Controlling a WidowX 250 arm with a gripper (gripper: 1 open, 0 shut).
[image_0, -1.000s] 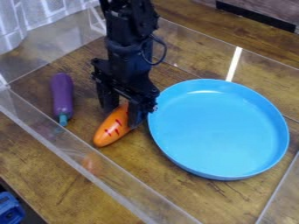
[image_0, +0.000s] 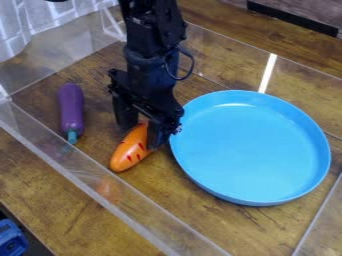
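Observation:
The black gripper (image_0: 144, 128) is low over an orange toy carrot (image_0: 130, 154), its fingers around or at the carrot's upper end; whether they grip it is hard to tell. The carrot lies at a slant on the wooden surface. A purple toy eggplant (image_0: 71, 110) lies to the left of the gripper, apart from it.
A large blue plate (image_0: 247, 145) takes up the right side, close beside the gripper. Clear plastic walls border the wooden surface (image_0: 181, 220). A blue object (image_0: 8, 240) sits at the lower left corner.
The gripper has shifted only slightly, and the carrot's lower end sits a little differently. The eggplant and plate have not moved.

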